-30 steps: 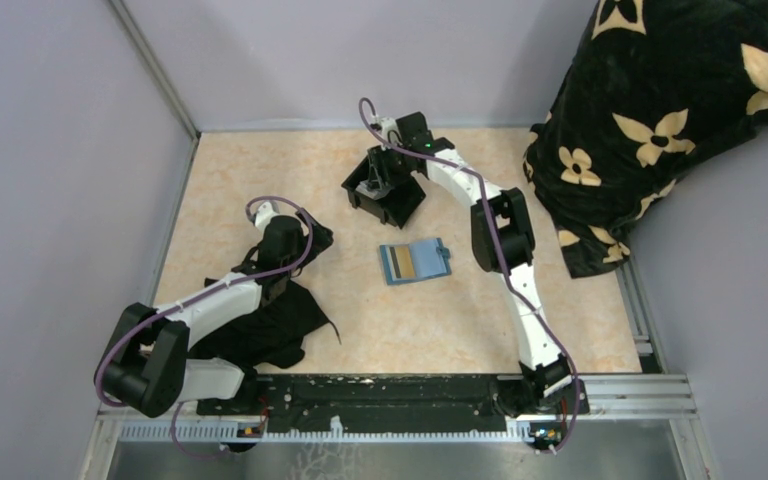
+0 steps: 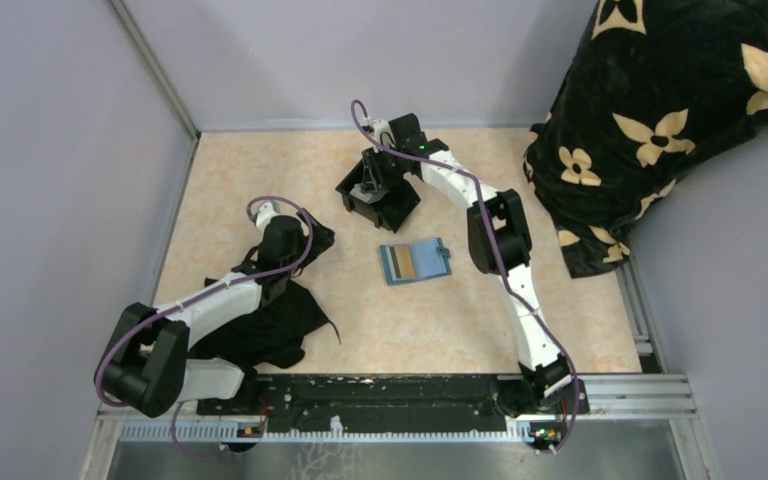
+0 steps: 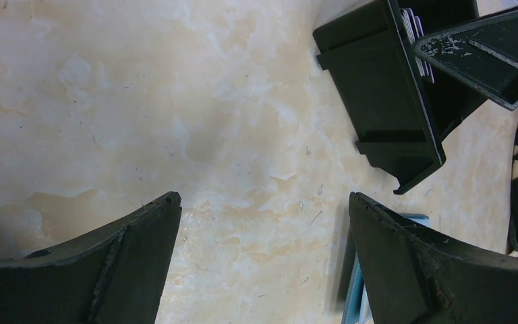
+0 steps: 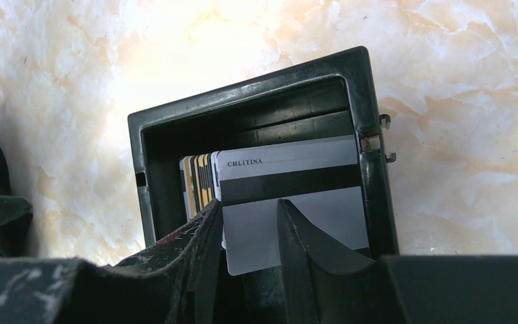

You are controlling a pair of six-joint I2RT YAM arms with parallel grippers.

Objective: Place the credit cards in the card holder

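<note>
A black box [image 4: 310,79] holds several cards; a white card [image 4: 249,233] with a dark stripe, marked CHLITINA, lies face up, with a row of card edges [image 4: 199,177] at its left. Over this card, my right gripper is partly open, with a gap between its fingers. Whether either finger touches the card, I cannot tell. The blue card holder [image 2: 428,260] lies unfolded on the table, with gold and dark cards [image 2: 401,262] in its left half. My left gripper is open and empty, left of box and holder.
Black cloth [image 2: 270,330] lies under the left arm at the front left. A large patterned cushion [image 2: 640,140] takes up the right rear. Bare table surrounds the holder, and the front middle is clear.
Compared with a second ago, the right gripper and the black box have shifted slightly left together. The left arm and the card holder look unmoved.
</note>
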